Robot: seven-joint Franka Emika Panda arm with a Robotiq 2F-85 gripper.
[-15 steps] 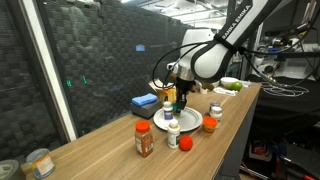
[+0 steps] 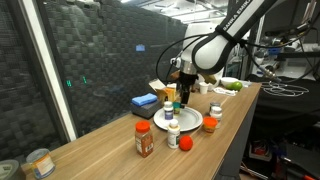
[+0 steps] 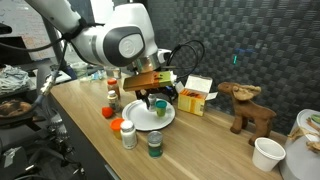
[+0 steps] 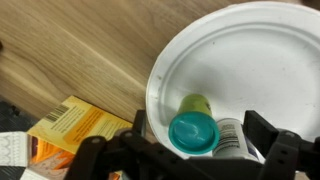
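On a white plate stands a small green-capped bottle; in the wrist view it shows from above, teal cap up. A grey-and-white container stands close beside it. My gripper is open over the plate, one finger on either side of the bottle and apart from it. The container lies on the right finger's side, partly hidden by that finger. In exterior view 2 the gripper hangs just above the bottle.
Near the plate stand a red-lidded jar, a white shaker, a red ball and an orange cup. Behind are a yellow box, a toy moose and a white cup. The table's left part is mostly clear.
The arm and gripper have shifted slightly to the right and up in exterior view 1. The plate and the objects around it look unmoved.
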